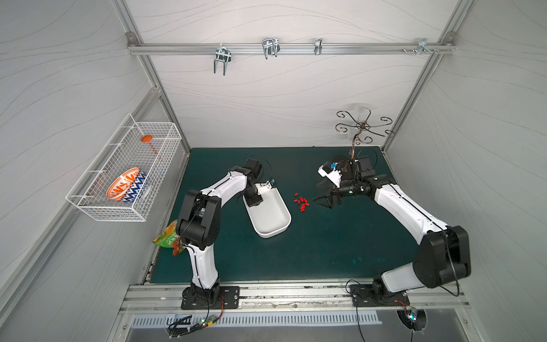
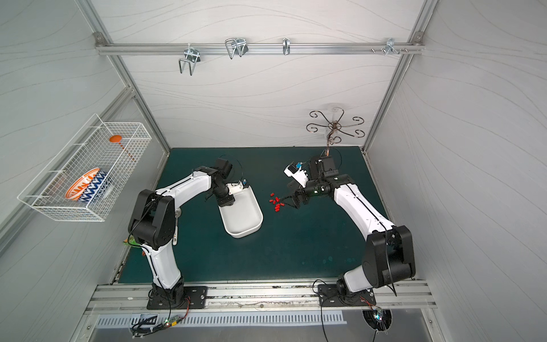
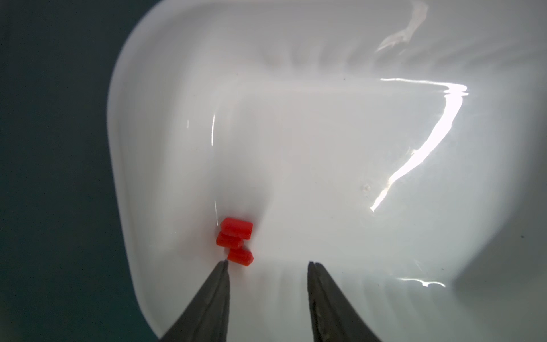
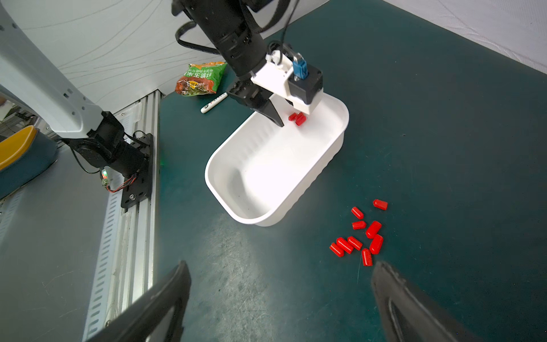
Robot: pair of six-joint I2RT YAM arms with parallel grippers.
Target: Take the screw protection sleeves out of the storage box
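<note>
In the left wrist view three red screw sleeves [image 3: 236, 228] lie close together on the floor of the white storage box [image 3: 319, 171], near one end. My left gripper hovers over them, open and empty; its fingertips frame bare white plastic just to one side of the sleeves. Several more red sleeves [image 4: 373, 229] lie loose on the green table beside the box [image 4: 273, 165], as the right wrist view shows. Above the table, close to that loose group, my right gripper is open with nothing between its fingers.
A white-handled utensil [image 4: 214, 102] and a green snack bag [image 4: 202, 78] lie to the left of the box. A wire basket [image 1: 136, 171] hangs on the left wall. Table [image 1: 347, 245] in front of the right arm is clear except for the loose sleeves.
</note>
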